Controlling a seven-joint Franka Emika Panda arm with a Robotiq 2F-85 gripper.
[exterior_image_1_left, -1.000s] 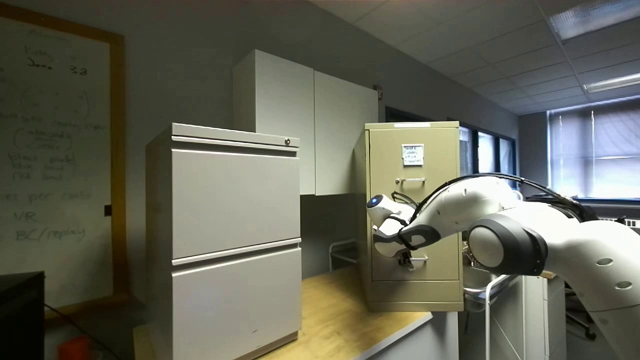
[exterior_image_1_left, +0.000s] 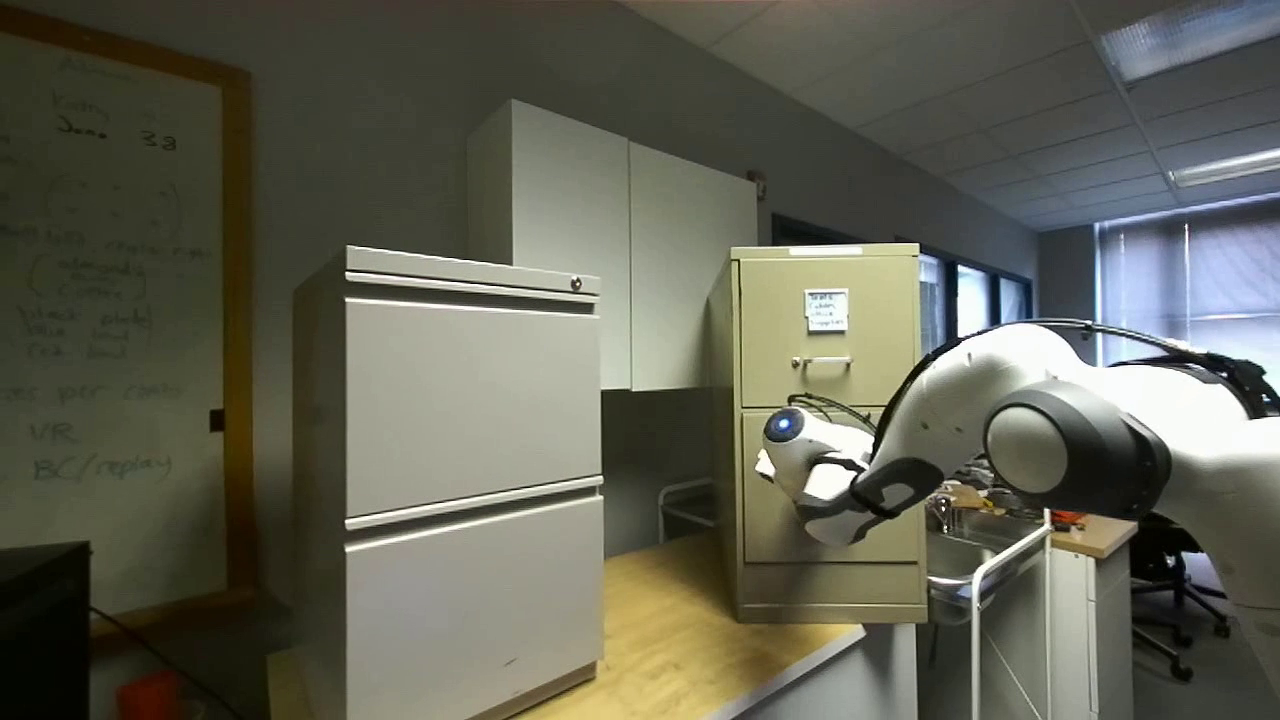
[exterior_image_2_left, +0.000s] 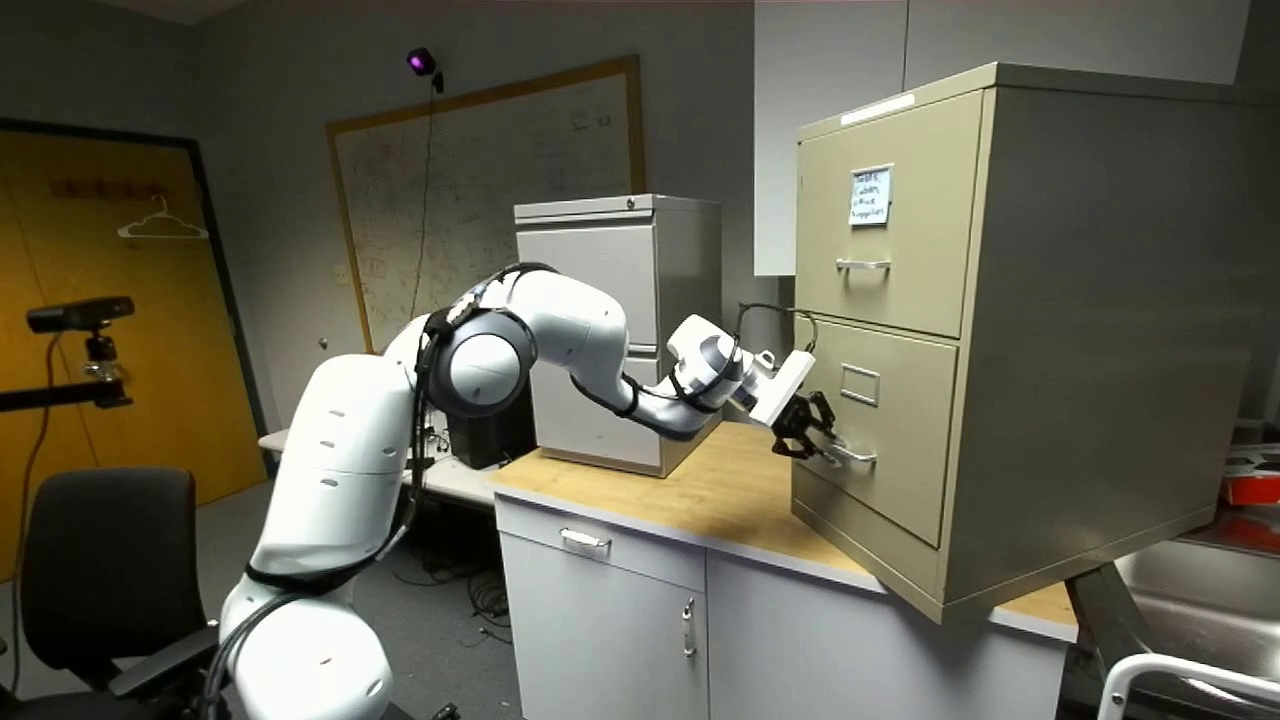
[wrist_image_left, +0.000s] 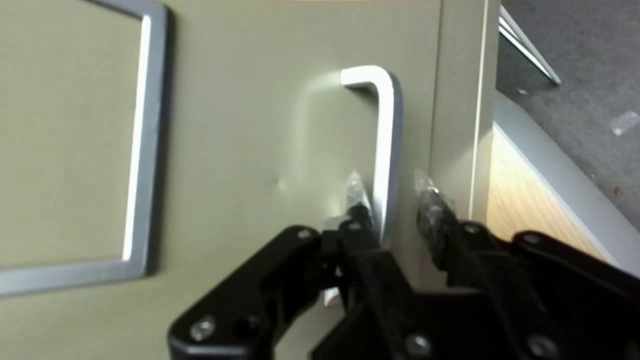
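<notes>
The tan filing cabinet (exterior_image_2_left: 888, 294) has two drawers, both flush with its front. On the lower drawer (exterior_image_2_left: 894, 408) is a silver bar handle (wrist_image_left: 387, 138). In the wrist view, my gripper straddles this handle, one finger (wrist_image_left: 358, 201) on each side, and is shut on it near one end. A sliver of tan shows between the handle and the right finger. From the second exterior view, my black gripper (exterior_image_2_left: 828, 434) sits at the lower handle. In the first exterior view my arm (exterior_image_1_left: 828, 474) hides that handle and my fingers.
A grey two-drawer cabinet (exterior_image_1_left: 474, 420) stands to the left on the same wooden counter (exterior_image_1_left: 654, 600). The upper drawer handle (exterior_image_2_left: 864, 265) is clear of the arm. Beside the tan cabinet are a metal sink (exterior_image_2_left: 1176, 600) and a white rail (exterior_image_2_left: 1188, 666).
My wrist has shifted right across the tan cabinet's front, and the arm's elbow has risen. The lower handle, partly visible earlier, is now behind the arm. Neither drawer has visibly moved.
</notes>
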